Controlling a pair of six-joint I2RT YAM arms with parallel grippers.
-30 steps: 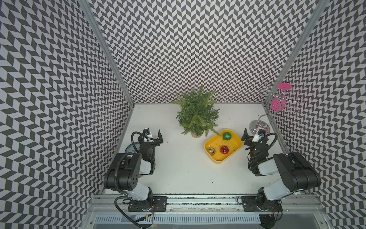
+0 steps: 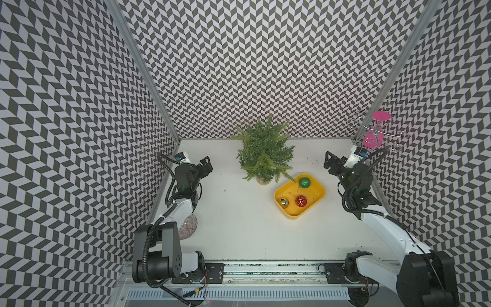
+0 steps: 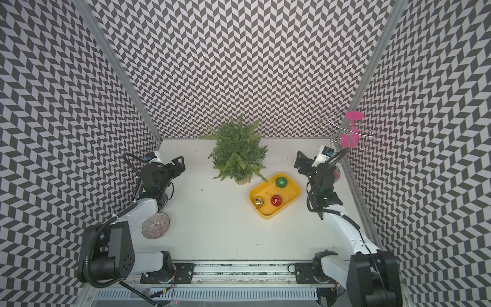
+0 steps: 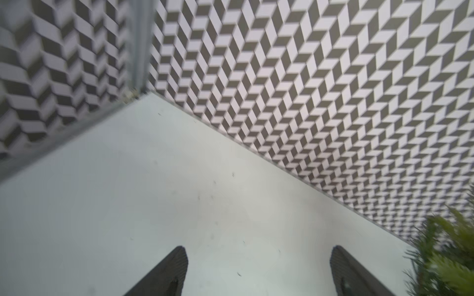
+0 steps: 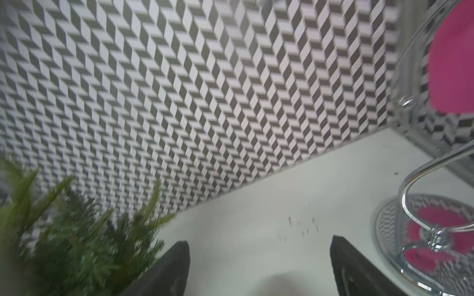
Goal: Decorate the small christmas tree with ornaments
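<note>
The small tree (image 2: pixel 263 151) stands at the middle back. In front of it, slightly right, a yellow tray (image 2: pixel 310 202) holds a green ornament (image 2: pixel 304 182), a red one (image 2: pixel 301 201) and a silver one (image 2: pixel 284 202). My left gripper (image 2: pixel 205 165) is raised left of the tree, its fingers apart and empty. My right gripper (image 2: pixel 331 163) is raised right of the tree, above and behind the tray, also open and empty. In the wrist views both pairs of fingertips show apart, with table, wall and parts of the tree beyond, and the pink and chrome stand at the right of the right one.
A pink and chrome stand (image 3: pixel 354 116) is at the back right, close to my right gripper. A pinkish round dish (image 3: pixel 155 225) lies at the front left. The front middle of the table is clear, as is the back left corner (image 4: pixel 197 148).
Both arms have risen and reached farther toward the back of the table, my left gripper moving slightly leftward. The tree, tray and ornaments are unchanged.
</note>
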